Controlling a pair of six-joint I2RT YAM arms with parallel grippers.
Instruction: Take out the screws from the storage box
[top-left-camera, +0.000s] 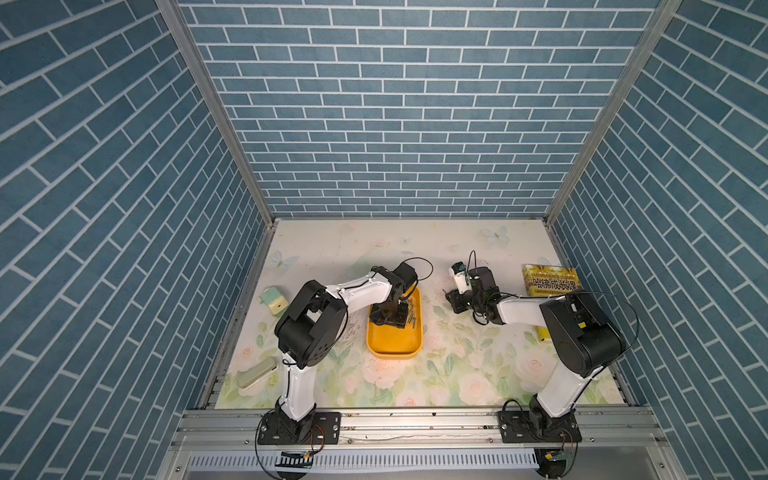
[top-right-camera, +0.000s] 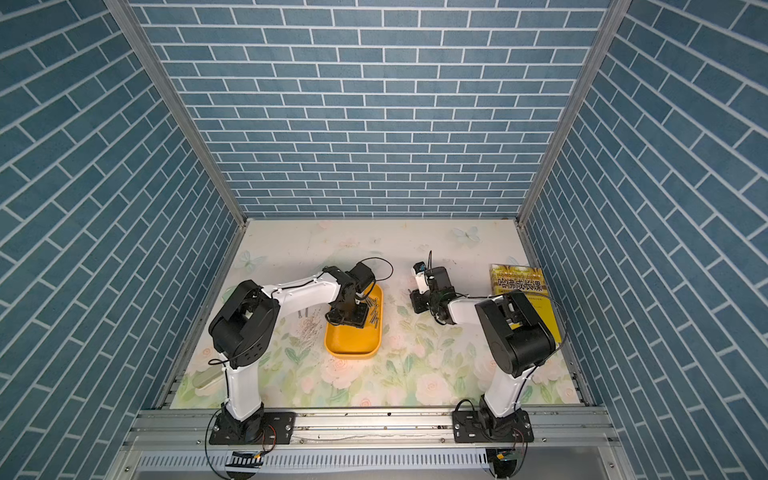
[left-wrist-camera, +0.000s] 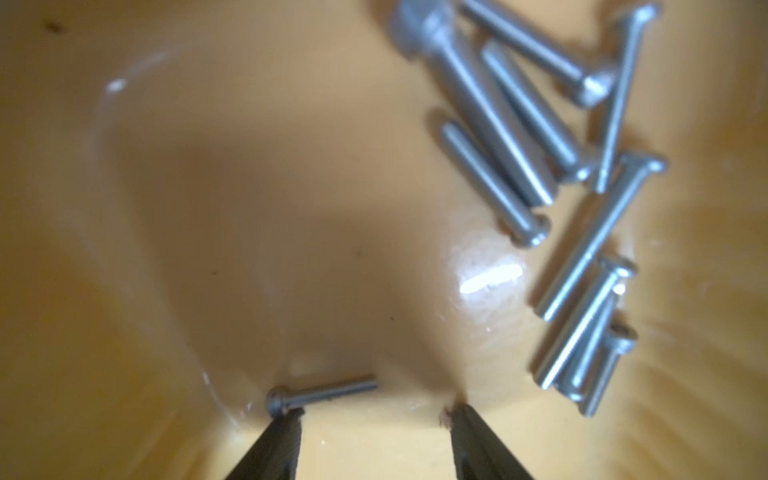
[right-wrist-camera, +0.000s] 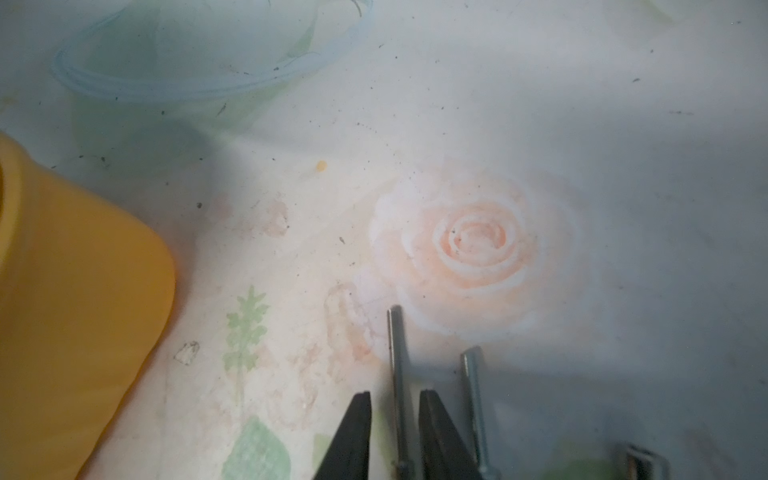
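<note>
My left gripper is open, low inside the orange box. In the left wrist view a small screw lies on the box floor just beyond its left fingertip; several larger screws cluster along the right. Nothing is between its fingers. On the table right of the box, my right gripper stands part open around a thin screw; whether it touches it I cannot tell. A second screw lies beside it, and another at the frame's lower edge.
A yellow book lies at the right edge, a pale green object and a pale bar at the left. The back of the table is clear.
</note>
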